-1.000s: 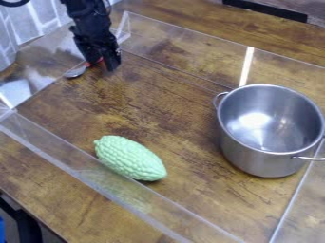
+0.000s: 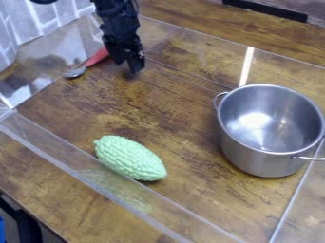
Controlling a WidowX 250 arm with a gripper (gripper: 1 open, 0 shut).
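The black gripper (image 2: 127,59) hangs low over the back left of the wooden table, just right of a spoon (image 2: 82,66) with a red handle and a metal head; whether it touches the handle or is open or shut is too small to tell. A pale green bitter melon (image 2: 128,158) lies at the front centre, and a steel pot (image 2: 260,133) stands at the right.
Clear plastic edging (image 2: 99,178) runs along the front left and right of the wooden table (image 2: 152,109). The middle of the table is bare, as is the back right.
The gripper has shifted a little to the right, uncovering more of the spoon's red handle. The melon and pot have not moved.
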